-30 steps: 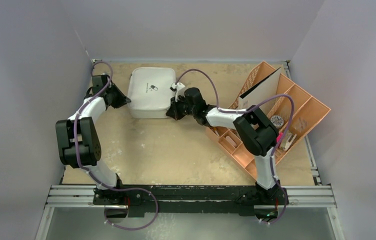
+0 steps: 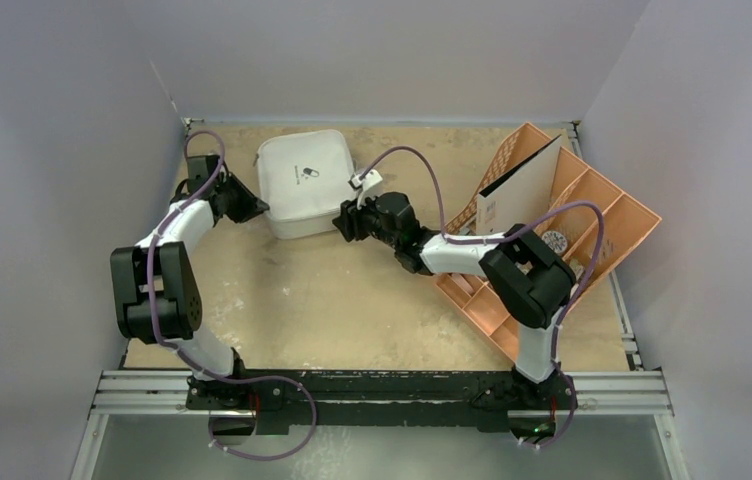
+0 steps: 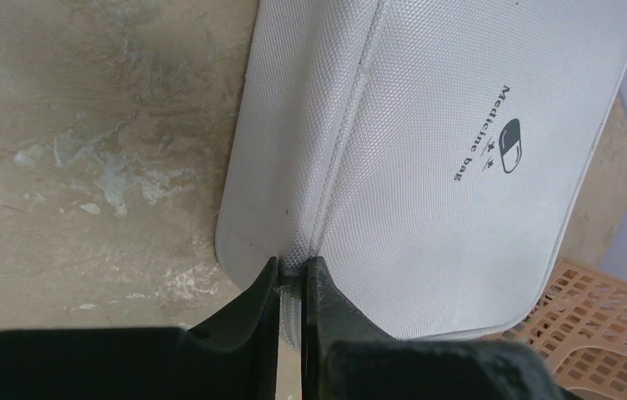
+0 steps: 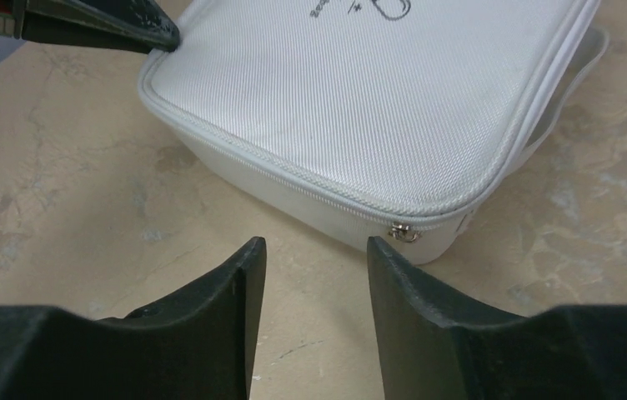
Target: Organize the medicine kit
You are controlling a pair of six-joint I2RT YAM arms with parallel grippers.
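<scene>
The white zippered medicine bag, printed "Medicine bag" with a capsule, lies closed at the back left of the table. My left gripper is shut on the bag's near-left edge, which shows between its fingertips in the left wrist view. My right gripper stands open at the bag's right front corner, nothing between its fingers; just beyond them a metal zipper pull hangs at the rounded corner of the bag.
A peach compartment organizer with a white board and small items fills the right of the table, partly under my right arm. The front middle of the table is clear. Grey walls bound the back and sides.
The right gripper has shifted slightly about the bag's right front corner. The left gripper and bag have moved only slightly.
</scene>
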